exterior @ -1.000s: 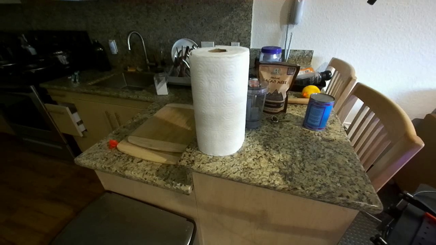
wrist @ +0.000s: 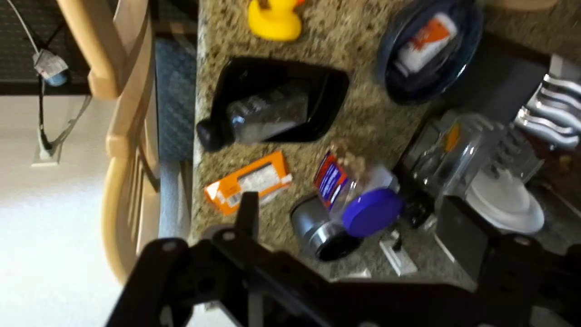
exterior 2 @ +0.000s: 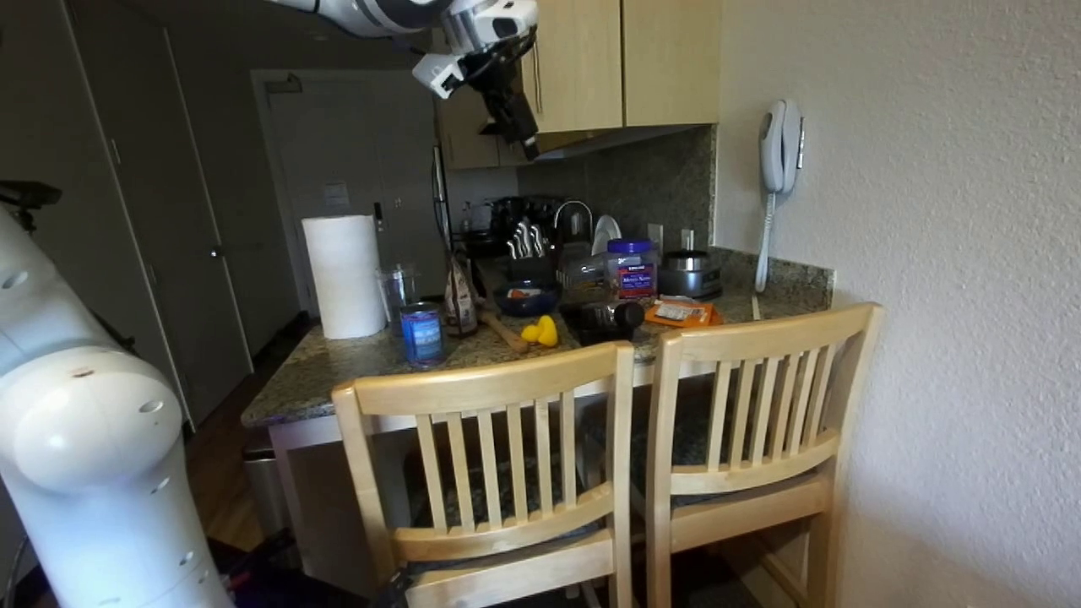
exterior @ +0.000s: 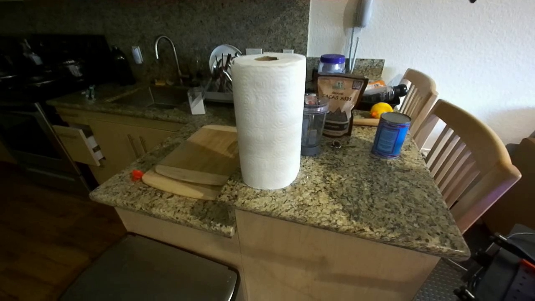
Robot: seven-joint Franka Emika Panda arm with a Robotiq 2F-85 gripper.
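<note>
High above the counter, my gripper points downward, clear of every object. In the wrist view its two fingers stand wide apart, open and holding nothing. Beneath them lie a clear jar with a purple lid and a silver-and-black appliance. An orange packet is to their left. Farther up that view are a black tray with a dark-capped bottle in it, a yellow rubber duck and a dark blue bowl containing an orange-and-white item.
A tall paper towel roll, a blue can, a brown cacao pouch and a clear cup stand on the counter. Wooden chairs line its side. Bare granite lies in front of the can.
In exterior view 1, a small dark piece at the top right has shifted right and slightly upward, almost out of frame. The view itself has shifted slightly; the counter objects keep their places.
</note>
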